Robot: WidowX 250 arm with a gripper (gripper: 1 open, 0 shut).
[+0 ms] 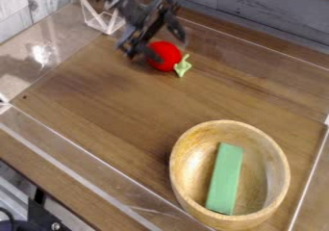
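Observation:
A red round object with a green leafy top [164,56] lies on the wooden table in the upper middle. My black gripper [154,40] is over and beside it, blurred, its fingers at the object's upper left; whether they are open or shut is unclear. A wooden bowl [188,158] at the lower right holds a green rectangular block [225,179].
The wooden table [103,119] is clear in the middle and left. A pale wall and rail run along the left edge, and a raised border runs along the back.

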